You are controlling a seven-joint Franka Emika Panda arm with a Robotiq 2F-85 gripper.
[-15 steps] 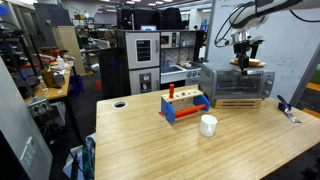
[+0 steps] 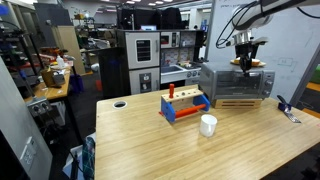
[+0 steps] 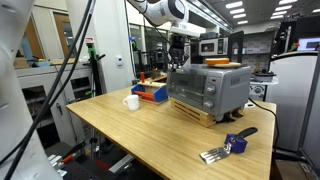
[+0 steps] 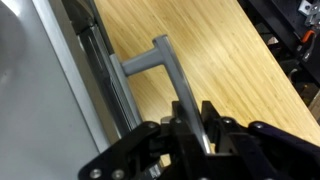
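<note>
A silver toaster oven point(image 3: 207, 89) stands on a wooden base at the far side of the table. In the wrist view its metal door handle point(image 4: 177, 76) runs down between the fingers of my gripper, which is shut on it. The oven door point(image 4: 45, 90) fills the left of that view and looks closed or nearly so. From the exterior views, my gripper point(image 2: 245, 68) is at the upper part of the oven's front, but its fingertips are too small to make out.
A white mug point(image 2: 208, 125) and a blue rack with a red and wooden piece point(image 2: 184, 101) stand on the table. Near the oven's side lie a spatula point(image 3: 215, 155) and a blue item point(image 3: 236, 142). An orange-rimmed dish point(image 3: 222, 63) rests on top. The table's front is clear.
The arm's upper links have shifted very slightly, while the gripper stays at the oven's front. Nothing on the table has moved.
</note>
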